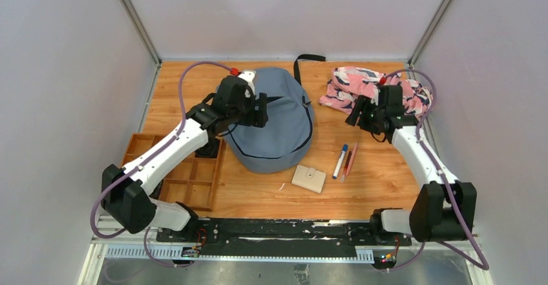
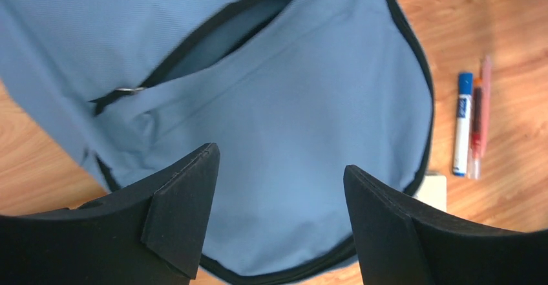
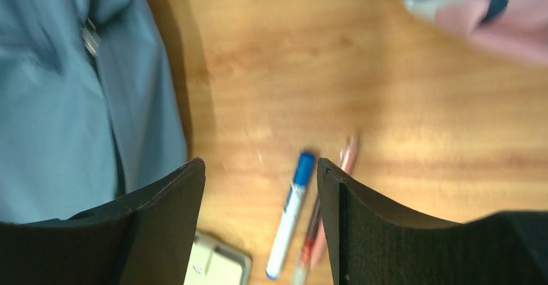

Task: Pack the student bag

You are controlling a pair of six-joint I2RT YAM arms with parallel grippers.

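The blue-grey bag (image 1: 284, 133) lies flat in the middle of the table; a zip slit across its front gapes a little in the left wrist view. My left gripper hovers over the bag, open and empty. Right of the bag, a blue-capped marker (image 1: 340, 161), a dark pen (image 1: 347, 163) and a pink pen (image 1: 352, 158) lie side by side. A cream wallet (image 1: 309, 178) rests below the bag. Above and behind the pens is my right gripper (image 1: 358, 112), its fingers parted, with nothing between them.
A wooden compartment tray (image 1: 199, 191) stands at the left, partly hidden by my left arm, with something dark in it. Pink patterned cloth (image 1: 352, 81) lies crumpled at the back right. A black strap (image 1: 311, 57) reaches behind the bag. Bare table surrounds the pens.
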